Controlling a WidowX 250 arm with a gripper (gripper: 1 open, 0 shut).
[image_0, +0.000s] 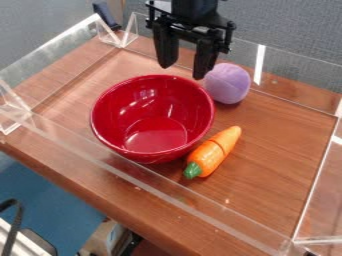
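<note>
My black gripper (185, 62) hangs at the top centre with its two fingers apart and nothing between them, above and behind a red bowl (151, 120). The bowl stands empty on the wooden surface. A purple ball (227, 86) lies just right of the gripper, behind the bowl's right side. An orange toy carrot (211, 153) with a green end lies at the bowl's front right.
Clear low walls (262, 62) edge the wooden board (274, 140). Bare wood is free at the right and at the back left. Cables show at the lower left, off the board.
</note>
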